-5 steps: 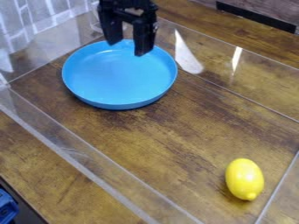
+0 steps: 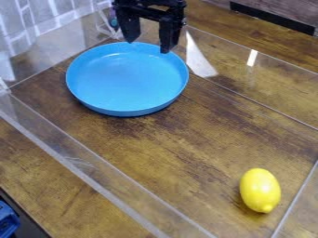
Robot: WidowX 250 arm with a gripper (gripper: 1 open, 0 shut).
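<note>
The black gripper hangs at the top centre of the camera view, over the back part of a blue plate. Its fingers are open, with nothing between them. A yellow lemon lies on the wooden table at the lower right, well apart from the plate and the gripper.
Clear walls or panels edge the work area at the left and lower right. A pale, whitish shape sits just right of the plate's back. A blue object shows at the lower left corner. The middle of the table is clear.
The gripper has moved up in the view, toward the back, and a little to the right. The plate and the lemon have not moved.
</note>
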